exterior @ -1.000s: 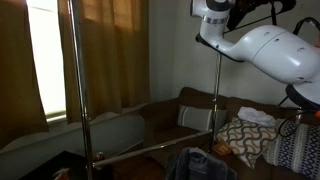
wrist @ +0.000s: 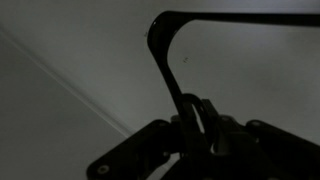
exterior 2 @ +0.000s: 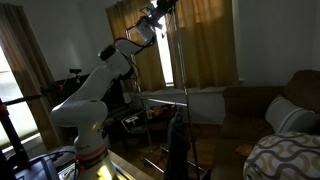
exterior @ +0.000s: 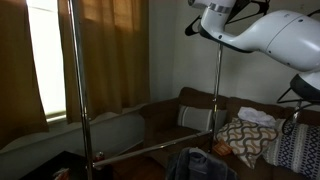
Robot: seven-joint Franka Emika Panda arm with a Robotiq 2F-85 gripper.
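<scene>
My gripper is shut on a thin dark piece that looks like a coat hanger. From the fingers it rises to a rounded bend, and a long straight arm runs off to the right in the wrist view. Part of the dark hanger shows beside the robot's wrist at the top of exterior view 1; the gripper itself is hard to make out there. A metal rack with an upright pole stands below, and a dark denim-like garment hangs low by it.
Another rack pole stands close to the raised arm. Behind are a brown sofa with patterned cushions and tan curtains by a window. A low crossbar spans the rack. Around the gripper, the wrist view shows only plain wall or ceiling.
The arm's wrist has shifted slightly, and the dark hanger has turned, so more of it now shows left of the wrist. The rack and the garment look unmoved.
</scene>
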